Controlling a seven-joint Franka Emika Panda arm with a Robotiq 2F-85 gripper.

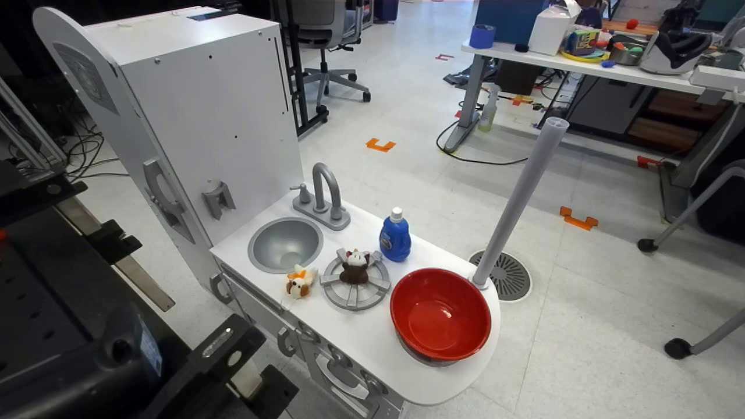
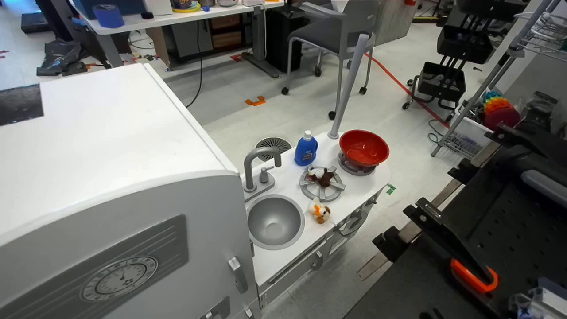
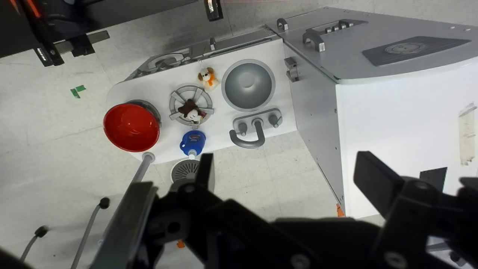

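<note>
High over the toy kitchen, my gripper is open in the wrist view, its two fingers wide apart and no object between them. Neither exterior view includes it. A red bowl sits on the burner at the counter's rounded end, empty inside. On the other burner lies a brown and white plush toy. A white and tan plush dog with orange on it rests on the counter between that burner and the grey sink. Behind the burner stands a blue bottle with a white cap, upright.
A curved grey faucet rises behind the empty sink. The tall white cabinet walls off one end of the counter. A slanted grey pole stands close behind the bowl. Bare counter shows in front of the bowl.
</note>
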